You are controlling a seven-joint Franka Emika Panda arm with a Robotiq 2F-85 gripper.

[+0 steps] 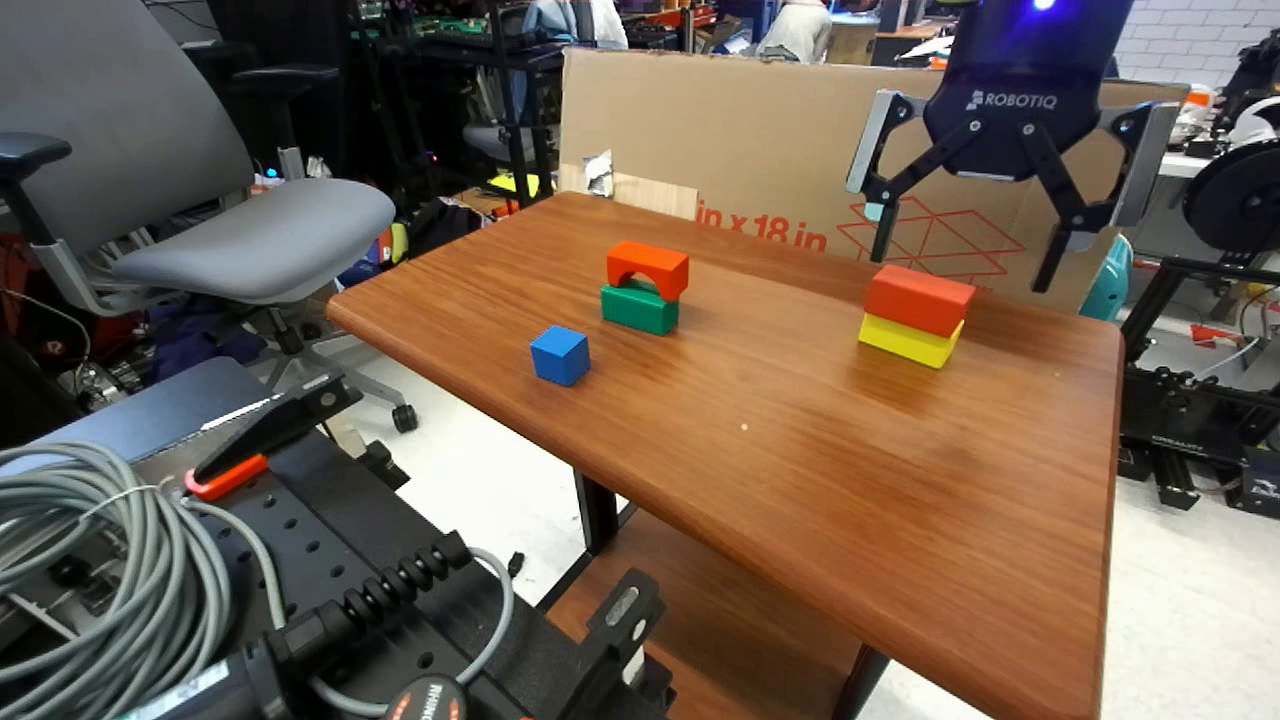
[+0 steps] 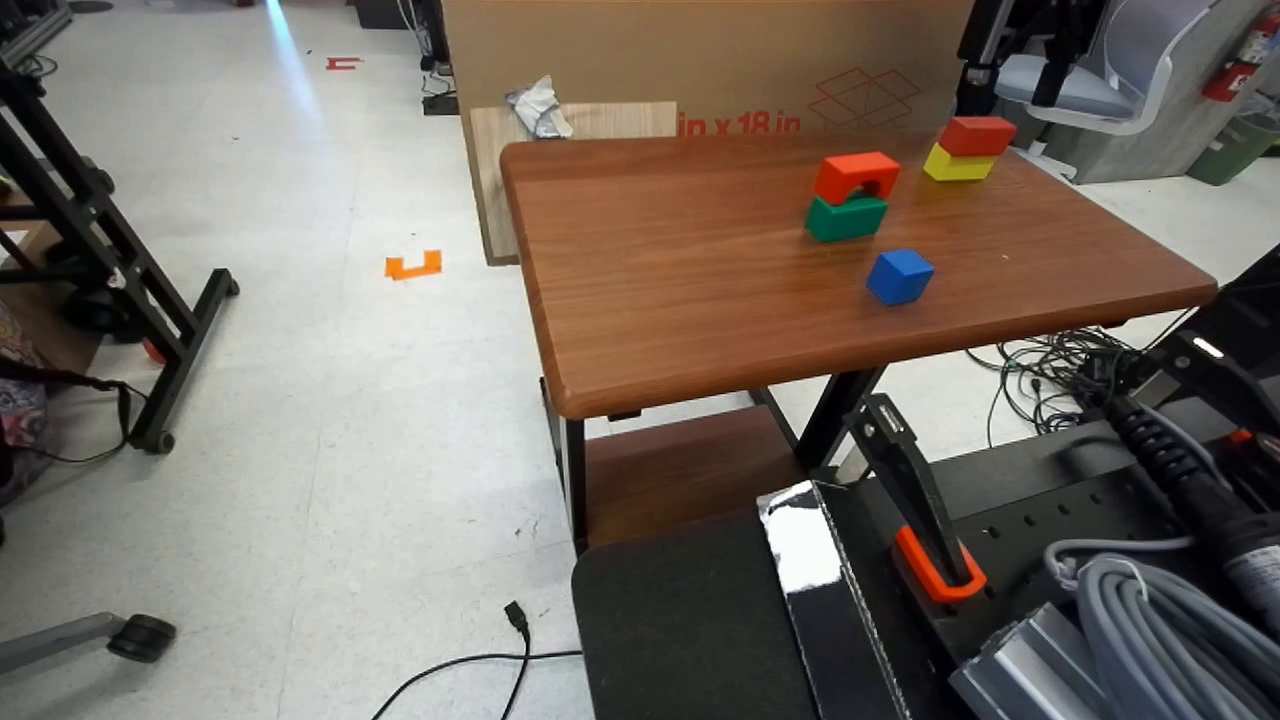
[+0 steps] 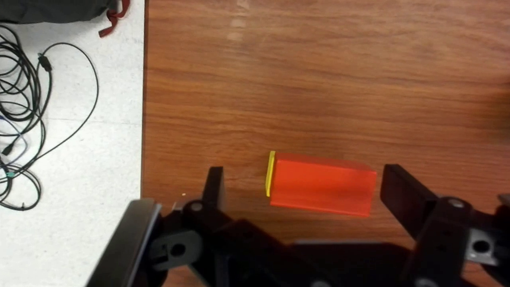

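Observation:
A red block (image 1: 920, 299) rests on a yellow block (image 1: 908, 341) at the right part of the table. Above that stack, my gripper (image 1: 963, 258) stands open with nothing held. In the wrist view the red block (image 3: 323, 185) shows below and between the widely parted fingers, with a thin yellow strip (image 3: 270, 173) at its left end. An orange-red arch (image 1: 648, 266) sits on a green block (image 1: 639, 308) near the table's middle. In front of them lies a blue cube (image 1: 560, 355) by itself.
Behind the wooden table (image 1: 768, 504) stands a cardboard sheet (image 1: 744, 132). The table's front right area is bare. A black cart (image 2: 708, 624) with a clamp (image 2: 918, 504) and coiled cable (image 2: 1164, 636) stands along the near side.

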